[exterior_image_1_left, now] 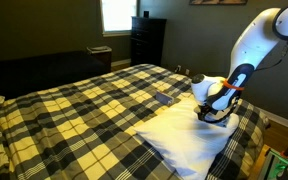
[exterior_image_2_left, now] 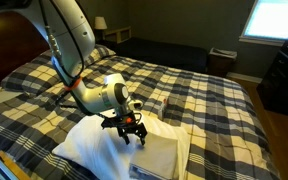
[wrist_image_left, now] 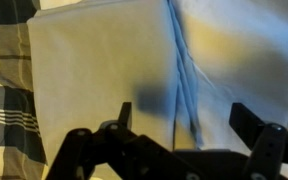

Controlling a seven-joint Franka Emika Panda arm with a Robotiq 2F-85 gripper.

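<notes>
A white cloth [exterior_image_1_left: 179, 140] is spread over a plaid bed cover, with one part of it folded over. In the wrist view this folded layer [wrist_image_left: 99, 75] fills the left and middle, its creased edge running beside the flatter cloth at right. My gripper is open low over the cloth near that edge, with no cloth visibly held between its fingers. From the second exterior side, the gripper [exterior_image_2_left: 130, 132] hangs at the near folded panel [exterior_image_2_left: 154, 158]. Whether the fingertips touch the cloth I cannot tell.
A small grey box [exterior_image_1_left: 164, 98] lies on the plaid cover [exterior_image_1_left: 74, 115] beyond the cloth. Much of the bed away from the arm is clear. A dark dresser [exterior_image_1_left: 147, 42] stands against the far wall.
</notes>
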